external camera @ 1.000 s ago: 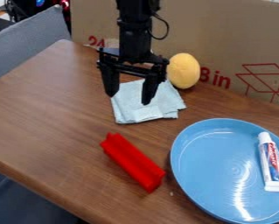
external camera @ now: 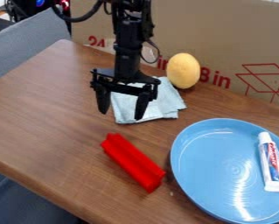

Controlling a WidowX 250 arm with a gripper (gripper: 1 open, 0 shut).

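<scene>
My black gripper [external camera: 122, 103] hangs open over the left part of a folded pale cloth [external camera: 163, 103], its fingers pointing down with nothing seen held between them. A red elongated block [external camera: 132, 161] lies on the wooden table in front of it. To the right, a blue plate [external camera: 212, 176] carries a white toothpaste tube [external camera: 272, 160] along its right side. A yellow egg-shaped object [external camera: 184, 70] stands behind the cloth.
A cardboard box [external camera: 247, 44] forms the back edge behind the table [external camera: 42, 114]. The left part of the tabletop is bare. A grey padded surface [external camera: 24, 61] lies beyond the table's left edge.
My gripper has moved left and lower, from above the cloth's middle toward its left side. The objects on the table have not visibly moved.
</scene>
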